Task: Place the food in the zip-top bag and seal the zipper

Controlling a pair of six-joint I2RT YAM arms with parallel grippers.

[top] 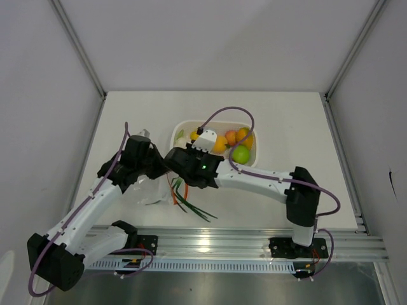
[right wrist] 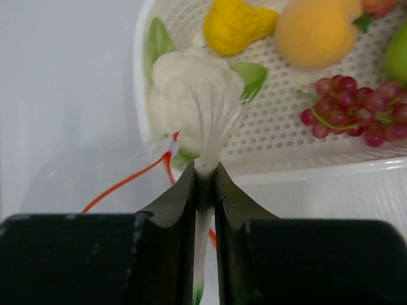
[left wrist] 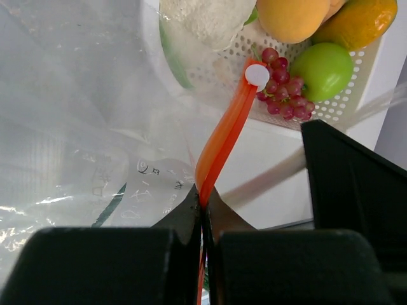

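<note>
The clear zip bag [left wrist: 76, 127] spreads out in the left wrist view, with handwriting on it and an orange zipper [left wrist: 226, 130] along its edge. My left gripper is shut on that zipper edge. In the right wrist view, the white root end of a spring onion [right wrist: 215, 130] sticks up from my right gripper, which is shut on it. The onion's green leaves [top: 191, 206] hang down below the grippers in the top view, by the bag's mouth. A dark green strip [left wrist: 111, 204] shows through or behind the bag film. Whether the leaves are inside cannot be told.
Behind the grippers stands a white perforated basket [top: 257, 152], holding cauliflower [right wrist: 181, 95], a yellow pepper [right wrist: 232, 28], red grapes [left wrist: 286, 95], a green apple [left wrist: 322, 71] and other fruit. Table to the right of the basket is clear. Both grippers are close together.
</note>
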